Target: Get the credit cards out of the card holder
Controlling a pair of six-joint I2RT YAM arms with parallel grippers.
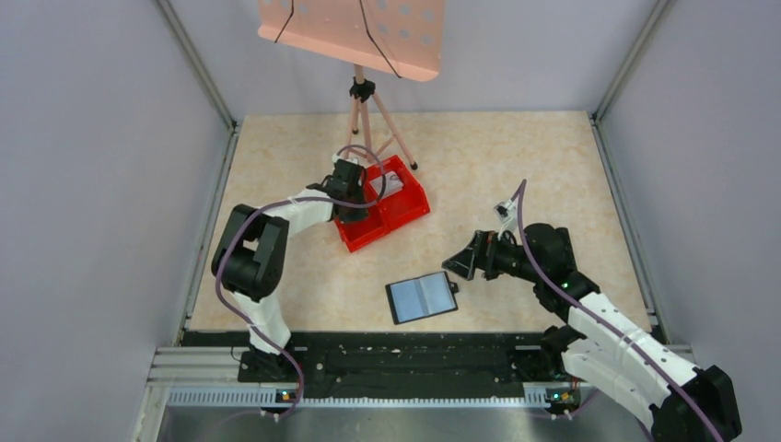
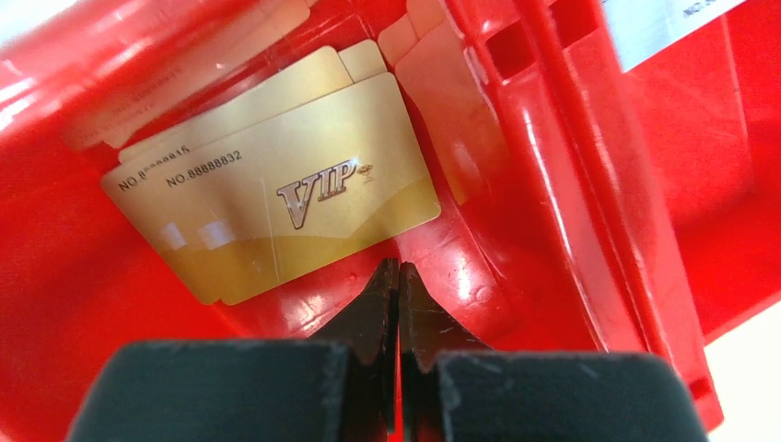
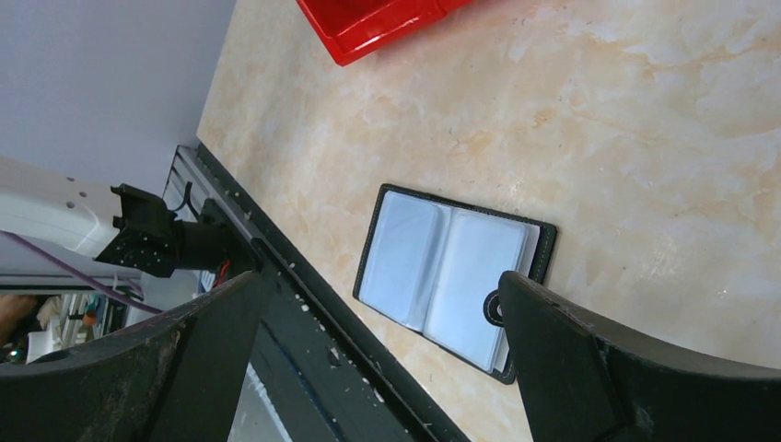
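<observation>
Gold VIP cards (image 2: 318,184) lie overlapping on the floor of one compartment of the red box (image 1: 402,214), against its corner. My left gripper is shut, its fingertips over that compartment just beside the lower edge of the cards, with nothing showing between them. In the top view the left arm covers the cards. The card holder (image 3: 442,267), dark-rimmed with two clear pockets and a small round clasp, lies open and flat near the table's front edge; its pockets look pale and no gold shows in them. To its right my right gripper stands open and empty above the table.
The box's other compartment holds a pale card or packet (image 1: 388,184). Behind the box stands a pink tripod stand (image 1: 367,124). The table's right rear is clear.
</observation>
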